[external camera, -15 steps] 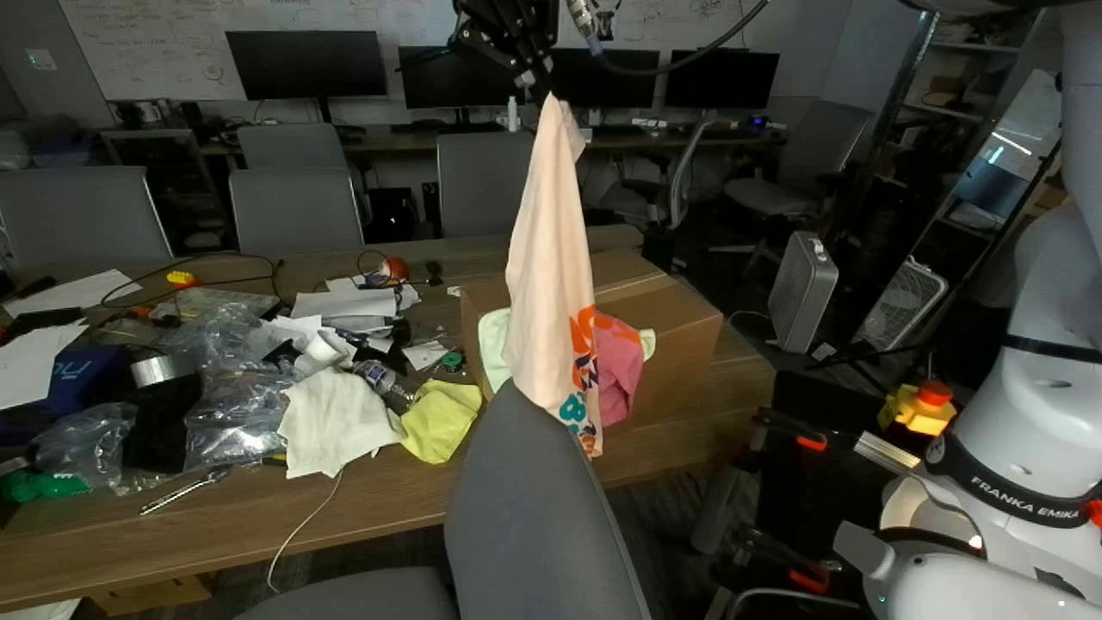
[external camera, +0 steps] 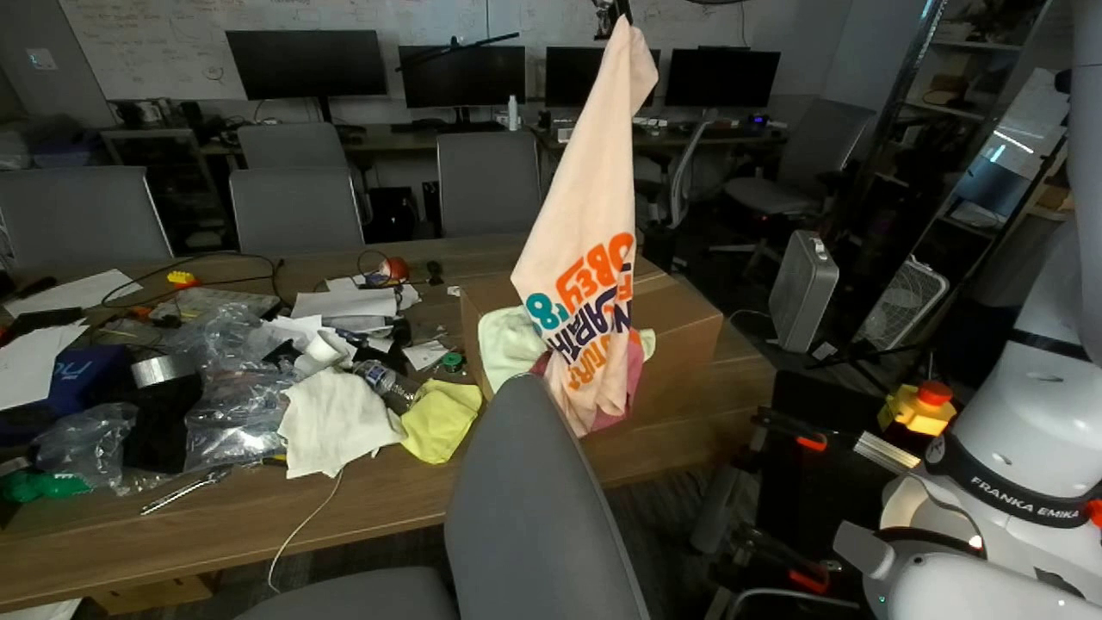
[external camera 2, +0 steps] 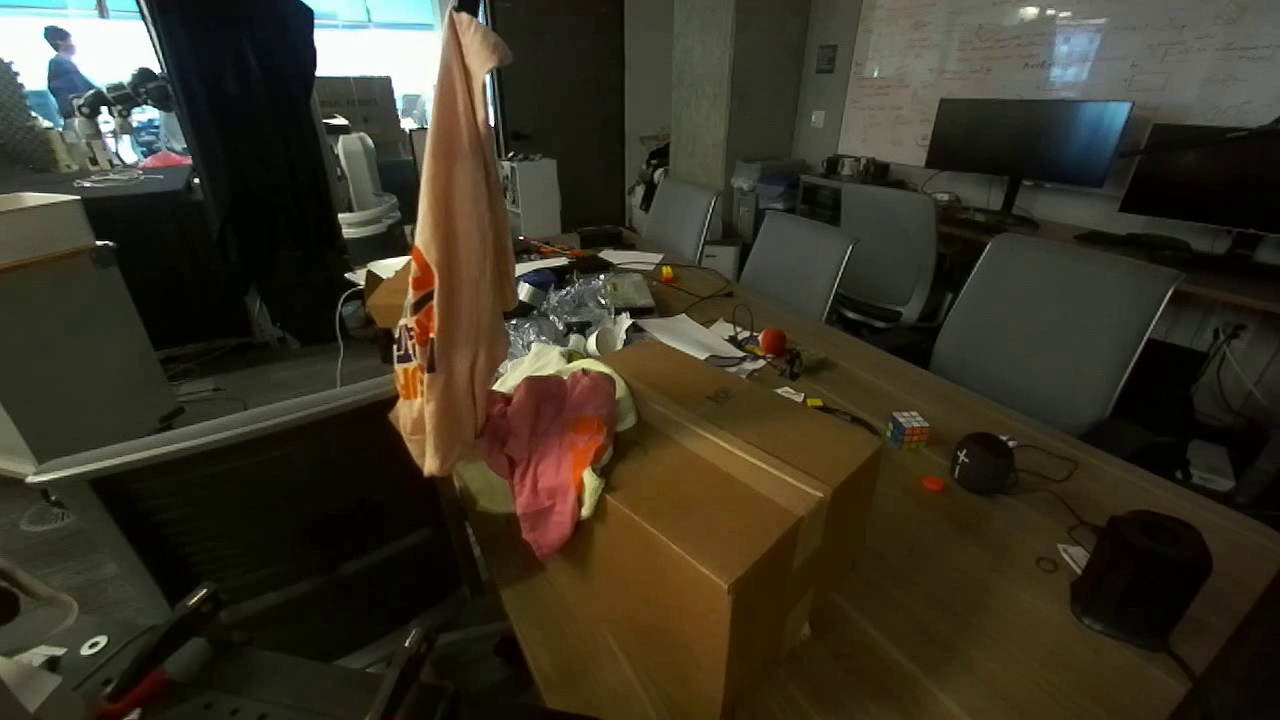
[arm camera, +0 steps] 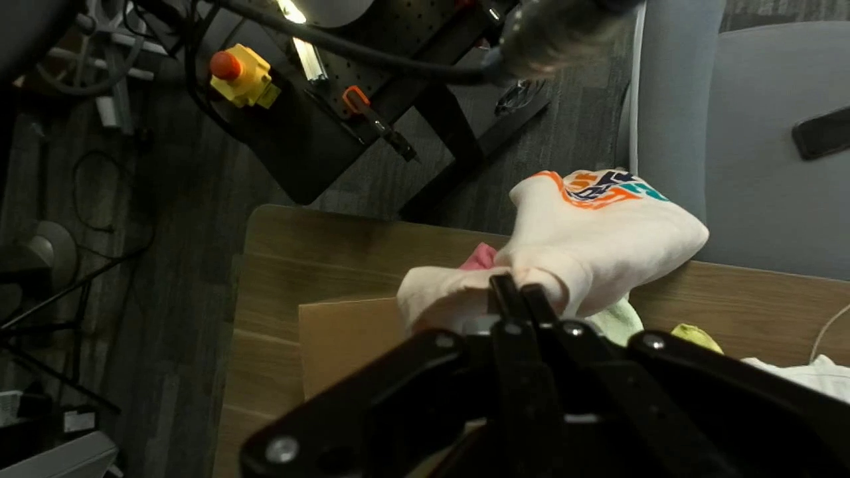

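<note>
A peach-coloured cloth with bright printed lettering (external camera: 589, 207) hangs from its top corner, pinched in my gripper, which is shut on it. In exterior view 2 the cloth (external camera 2: 462, 240) hangs clear of the floor, beside the table's edge. Only the tips of the fingers show at the top of the exterior views. Behind its lower end, a pink cloth (external camera 2: 552, 444) and a pale green cloth (external camera: 506, 346) drape over the end of a cardboard box (external camera 2: 684, 528) on the table. From the wrist, the peach cloth (arm camera: 590, 239) spreads below the fingertips.
A yellow cloth (external camera: 441, 418) and a white cloth (external camera: 338, 422) lie on the table (external camera: 258, 537) left of the box, near plastic bags and papers. A grey chair (external camera: 537, 496) stands close in front. A Rubik's cube (external camera 2: 908, 428) and dark speakers are beyond the box.
The peach cloth has risen and shifted right in exterior view 1, turning so more lettering shows. The other cloths look unmoved.
</note>
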